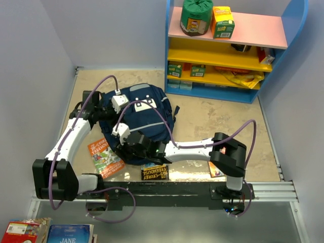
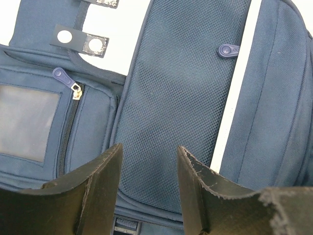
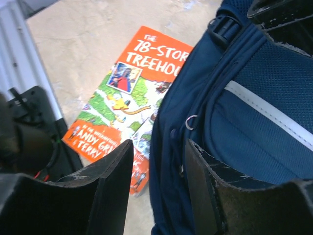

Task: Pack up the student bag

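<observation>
The navy student bag (image 1: 149,121) lies flat on the floor, its pocketed side up. My left gripper hangs open over the bag, with only blue fabric showing beneath its fingers. In the left wrist view a zip pull (image 2: 227,50) lies beside a white stripe, and another zip pull (image 2: 63,77) sits on a small pocket. Above the bag's lower left edge is my right gripper, fingers apart. Between and below them runs the bag's side edge, with a small ring-like zip pull (image 3: 190,122); whether the fingers touch it cannot be told.
An orange Treehouse book (image 1: 106,157) lies left of the bag, a dark Treehouse book (image 1: 155,173) below it. Another book (image 1: 215,169) is partly under the right arm. Shelves (image 1: 217,53) stand at the back right. The floor right of the bag is clear.
</observation>
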